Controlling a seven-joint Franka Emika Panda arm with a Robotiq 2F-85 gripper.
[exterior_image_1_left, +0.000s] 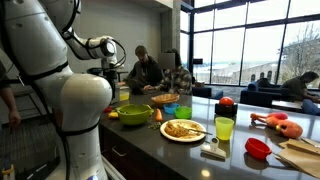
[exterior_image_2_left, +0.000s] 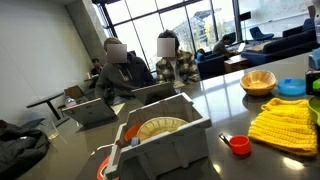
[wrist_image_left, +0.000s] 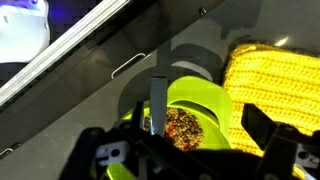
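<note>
In the wrist view my gripper stands open, its two dark fingers wide apart with nothing held between them. Below it lies a green container with reddish-brown, grainy contents; the left finger crosses in front of it. A knitted yellow cloth is spread to the right, partly behind the other finger. Exterior view 1 has the gripper small and high at the left, above the far left end of the counter. How far it is above the container cannot be judged.
A green bowl, a plate of food, a yellow-green cup and a red bowl stand along the counter. A grey bin holds a basket. A wooden bowl sits behind the cloth. People sit beyond.
</note>
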